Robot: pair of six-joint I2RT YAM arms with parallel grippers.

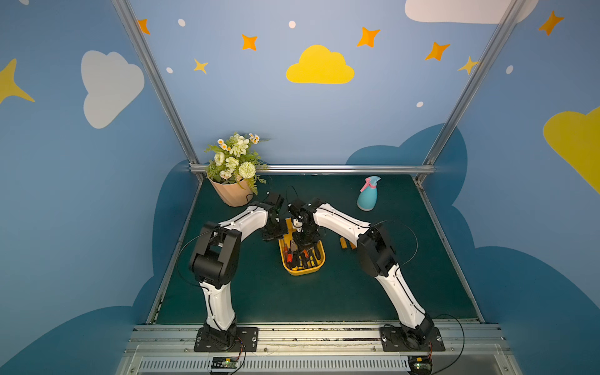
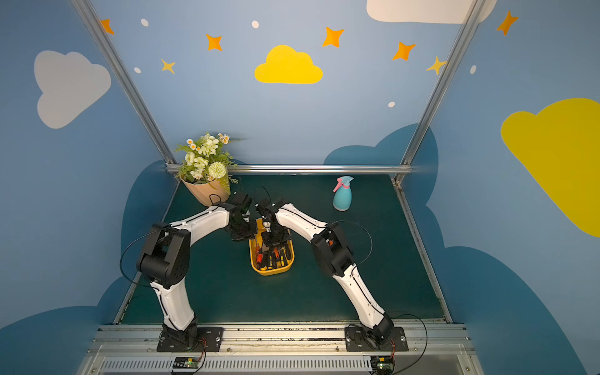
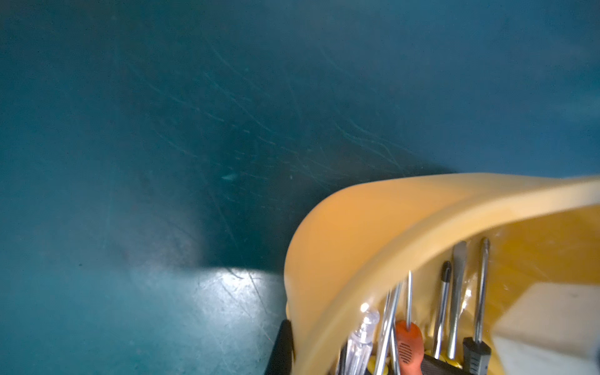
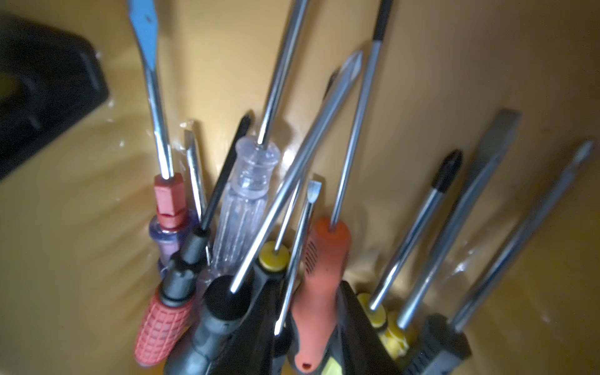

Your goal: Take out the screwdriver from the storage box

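Observation:
The yellow storage box holds several screwdrivers of mixed colours. My right gripper is down inside it, part open around the orange handle of a long-shafted screwdriver; contact is not clear. Other shafts and handles crowd round it, including a clear handle and a red grip. My left gripper hangs at the box's left side; in the left wrist view one dark finger shows by the outer wall, so whether the gripper is open or shut is hard to see.
A flower pot stands at the back left and a blue spray bottle at the back right. Small yellow items lie right of the box. The front of the table is clear.

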